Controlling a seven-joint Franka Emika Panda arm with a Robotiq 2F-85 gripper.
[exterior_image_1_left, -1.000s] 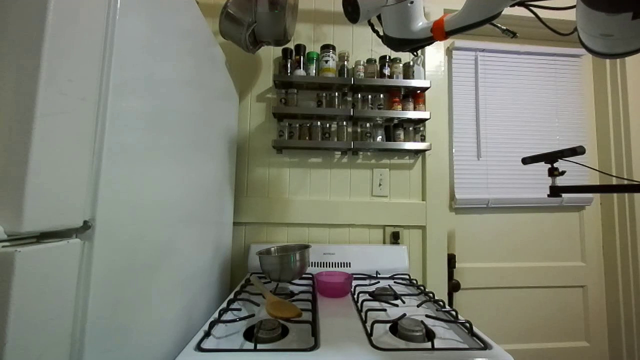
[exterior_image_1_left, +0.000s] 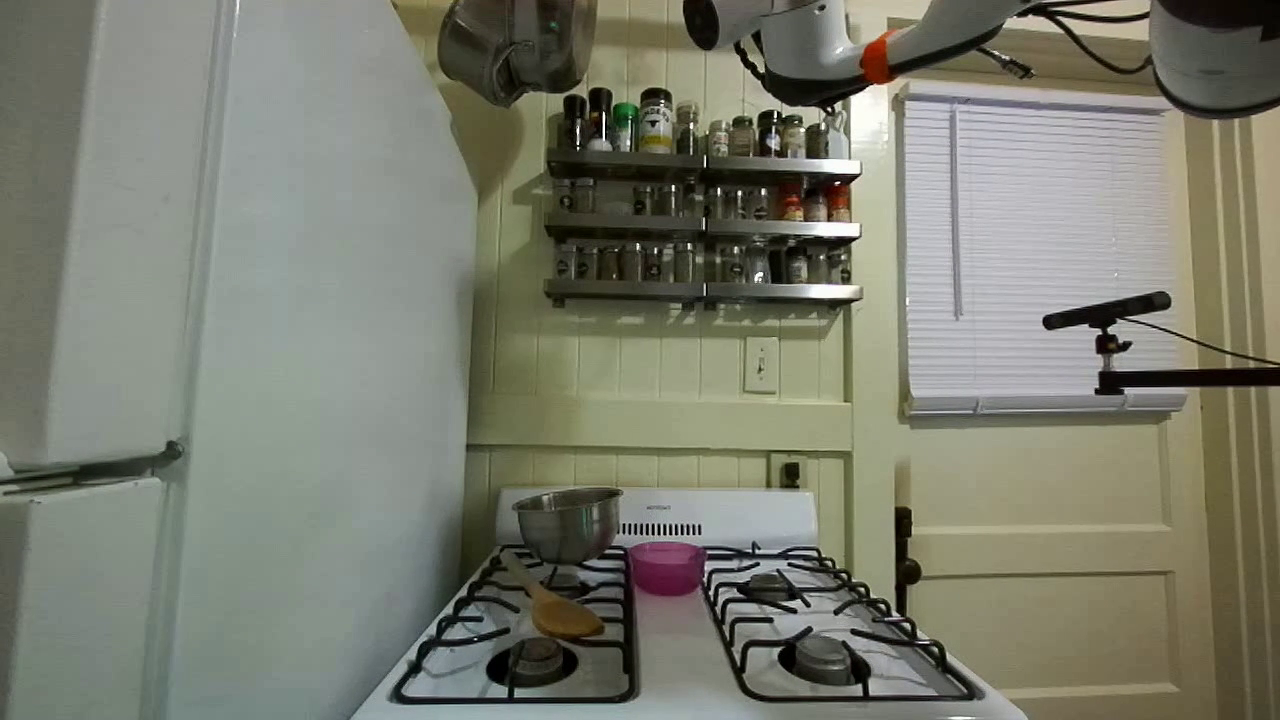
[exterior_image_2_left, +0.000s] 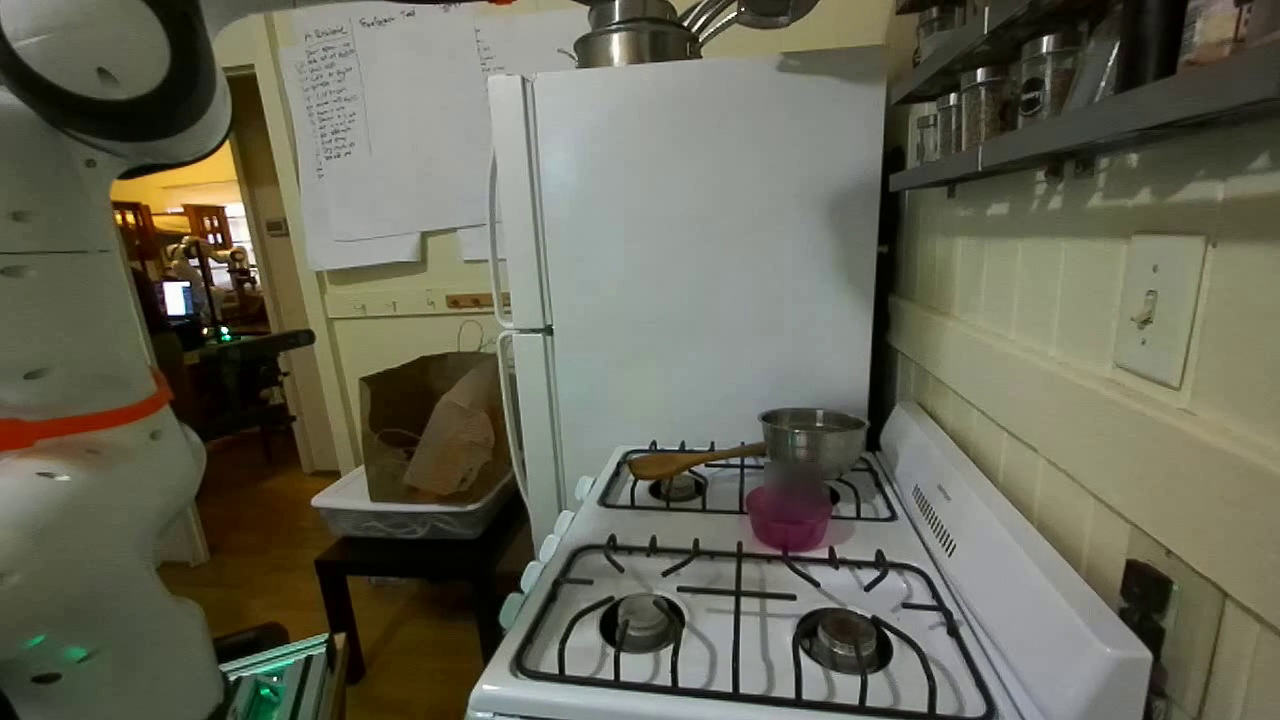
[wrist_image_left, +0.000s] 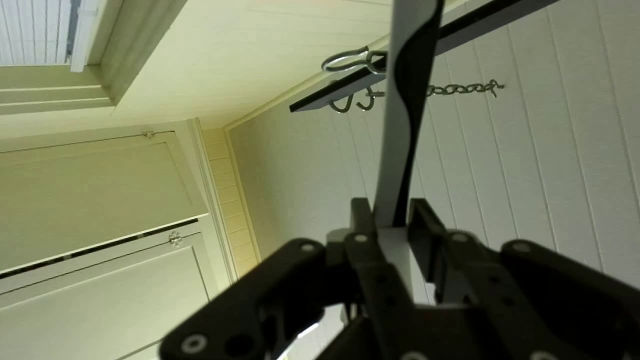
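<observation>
In the wrist view my gripper is shut on a long, flat, pale grey strip (wrist_image_left: 387, 174) with a dark wavy edge, which looks like a utensil or pan handle. It runs up out of the top of the view, so its far end is hidden. The gripper is outside both exterior views. Part of the white arm (exterior_image_1_left: 810, 42) shows high above the stove, at the top of exterior view 1. On the stove stand a steel bowl (exterior_image_1_left: 570, 528) and a pink bowl (exterior_image_1_left: 668, 566), with a wooden spoon (exterior_image_1_left: 561, 614) lying across the left grate.
A dark bar with metal hooks (wrist_image_left: 348, 60) and a chain (wrist_image_left: 462, 89) is near the strip. Spice shelves (exterior_image_1_left: 624, 226) line the wall, and steel pots (exterior_image_2_left: 636, 42) sit above the tall fridge (exterior_image_2_left: 708, 240). The right burners (exterior_image_1_left: 822, 658) are clear.
</observation>
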